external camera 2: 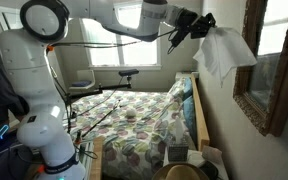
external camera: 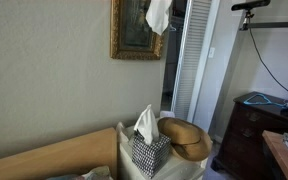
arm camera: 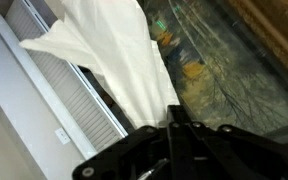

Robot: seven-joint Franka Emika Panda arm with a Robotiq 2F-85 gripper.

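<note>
High above the bedside surface, a white tissue (external camera 2: pixel 227 50) hangs from my gripper (external camera 2: pixel 208 22), which is shut on it. In the wrist view the tissue (arm camera: pixel 109 45) spreads up and left from the dark fingers (arm camera: pixel 178 118). Only the tissue's lower end (external camera: pixel 158 14) shows at the top of exterior view 1, where the gripper is out of frame. Well below stands a black-and-white patterned tissue box (external camera: pixel 151 153), with another white tissue (external camera: pixel 147 124) sticking up out of its top.
A brown hat (external camera: pixel 191 142) lies right beside the box. The gold-framed picture (external camera 2: pixel 265 75) hangs on the wall close to the held tissue. A wooden headboard (external camera: pixel 59 156) and a dark dresser (external camera: pixel 246 132) flank the area.
</note>
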